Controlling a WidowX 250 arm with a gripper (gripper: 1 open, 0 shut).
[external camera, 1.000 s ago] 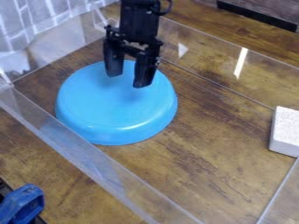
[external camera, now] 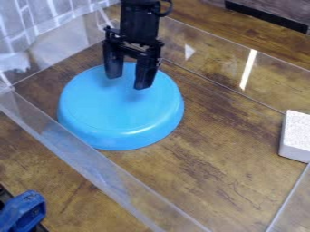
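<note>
A black gripper [external camera: 129, 71] hangs from the top centre of the camera view, its fingers pointing down over a large round blue disc [external camera: 119, 111] with a smooth domed top. The fingertips are over the rear half of the disc; whether they touch it I cannot tell. The two fingers appear apart, with nothing visible between them.
Clear walls surround the wooden floor [external camera: 206, 172]. A white block [external camera: 293, 134] lies at the right edge, a blue object [external camera: 20, 213] at the lower left corner, and white cloth [external camera: 31, 27] at the top left. The floor right of the disc is clear.
My gripper has shifted slightly to the left over the disc. The disc and other objects look unchanged.
</note>
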